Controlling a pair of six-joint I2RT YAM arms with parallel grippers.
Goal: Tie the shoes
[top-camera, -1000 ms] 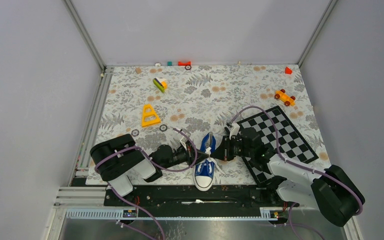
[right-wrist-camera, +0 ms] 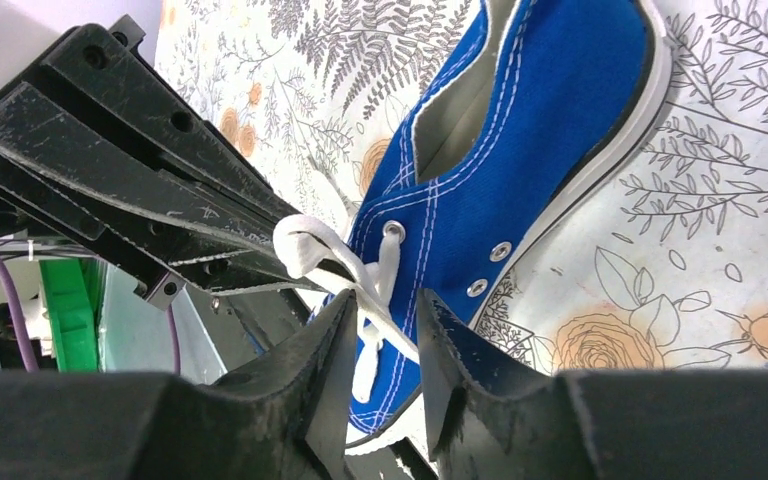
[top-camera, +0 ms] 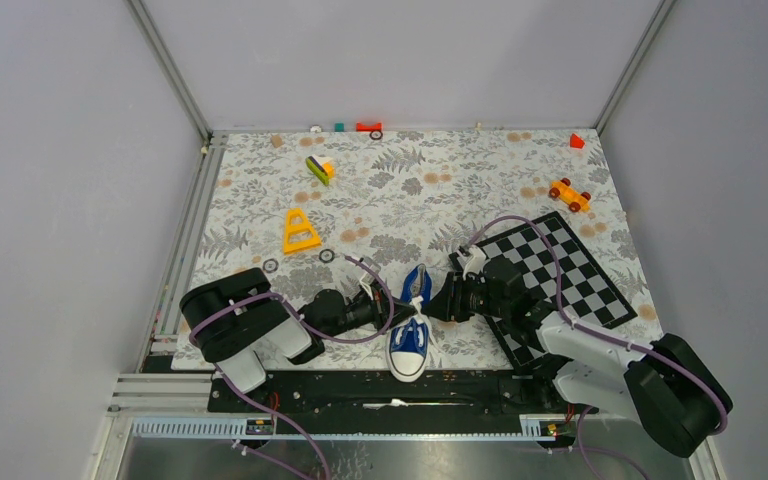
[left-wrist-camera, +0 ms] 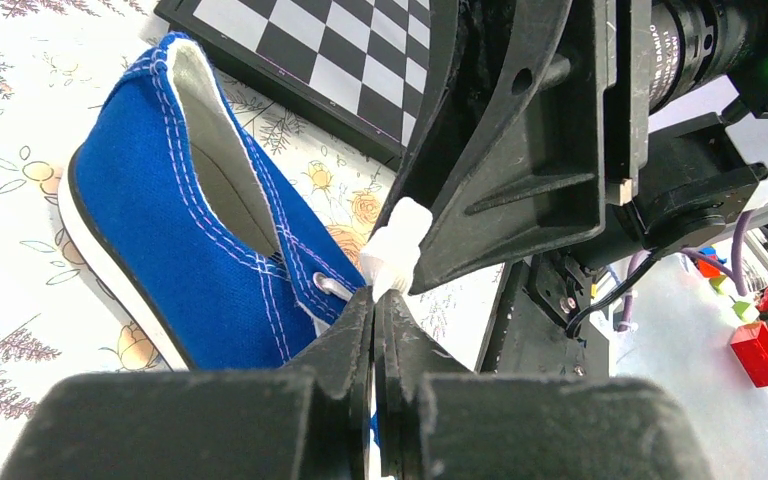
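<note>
The blue shoe (top-camera: 407, 345) lies on the table with its white toe toward the front edge. In the left wrist view my left gripper is shut, and white lace (left-wrist-camera: 395, 250) rises from its fingertips. The right wrist view shows the same lace looped over the left gripper's tips (right-wrist-camera: 305, 243) above the eyelets. From that loop, a strand runs down between the parted fingers of my right gripper, which stands part open, close over the shoe. Lower lacing is partly hidden behind the right fingers.
A black-and-white checkered board (top-camera: 565, 270) lies to the right, under the right arm. Toy parts are scattered farther back, among them a yellow frame (top-camera: 300, 232) and an orange car (top-camera: 569, 195). The back middle of the table is clear.
The right gripper's fingers have spread apart, and it has shifted very slightly. The lace end beside the shoe hangs a little differently. The left arm and shoe have stayed in place.
</note>
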